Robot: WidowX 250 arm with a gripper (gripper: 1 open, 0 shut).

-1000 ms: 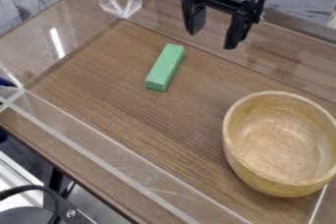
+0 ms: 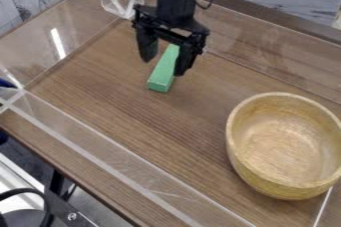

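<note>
My gripper (image 2: 168, 40) is over the green block (image 2: 164, 71) near the upper middle of the table, its two dark fingers apart, one to the left of the block and one to the right. The block lies lengthwise on the wooden surface, its upper end partly behind the gripper. Whether the fingers touch it I cannot tell.
A large tan bowl (image 2: 280, 179) fills the lower right. A clear plastic object (image 2: 118, 0) stands at the upper left. Dark cables lie along the left edge and lower left. The middle and left of the table are mostly clear.
My gripper has moved left and somewhat down in the view, from the right side of the table to over the green block. The block and bowl look unmoved.
</note>
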